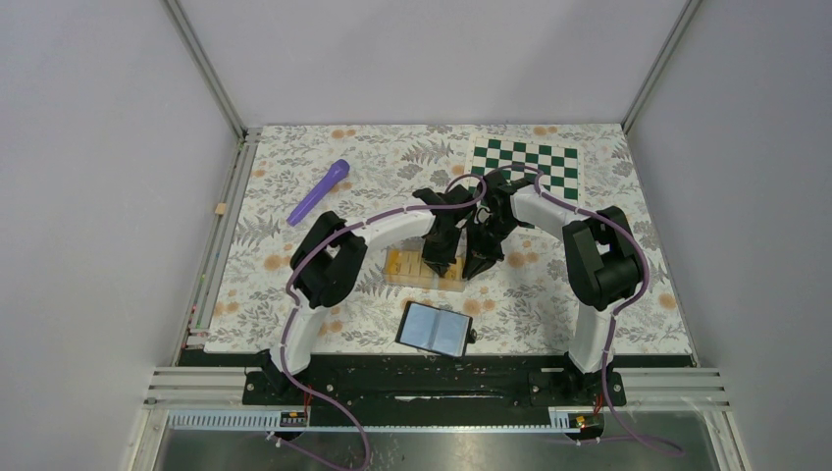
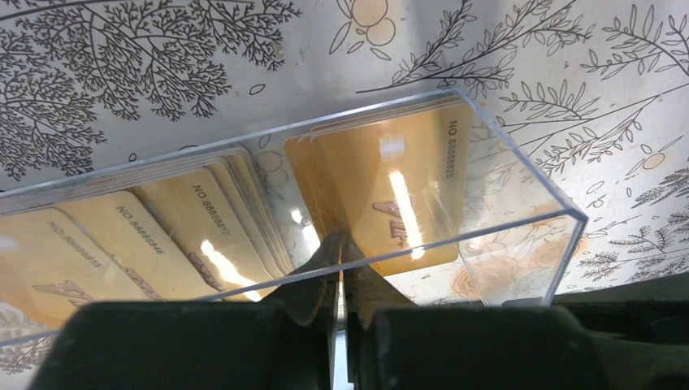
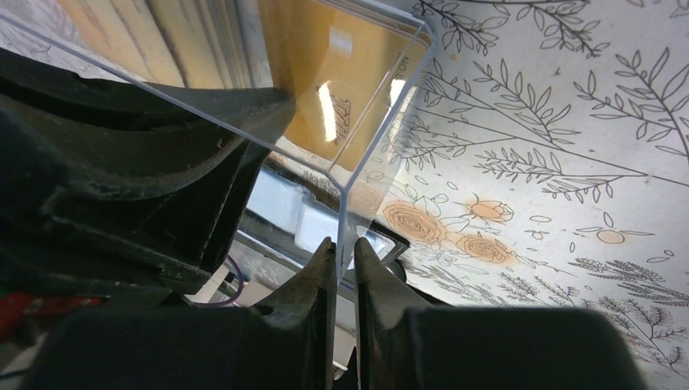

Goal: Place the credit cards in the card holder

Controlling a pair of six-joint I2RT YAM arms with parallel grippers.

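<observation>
Gold cards (image 2: 166,231) lean in a clear box (image 1: 397,282), stacked in its left part. Apart from them, another small group of gold cards (image 2: 382,183) lies at the box's right end. My left gripper is shut, its tips at the lower left edge of that right-end group; no card shows between them. At the box's near right corner, my right gripper is shut on the clear wall. In front of the box lies an open black case with pale panels (image 1: 435,329); whether this is the card holder I cannot tell.
A purple microphone-shaped object (image 1: 319,192) lies at the back left. Beneath the right arm, a green-and-white checkered board (image 1: 559,167) is partly covered. The two grippers stand close together over the box. Patterned cloth is clear at the front right.
</observation>
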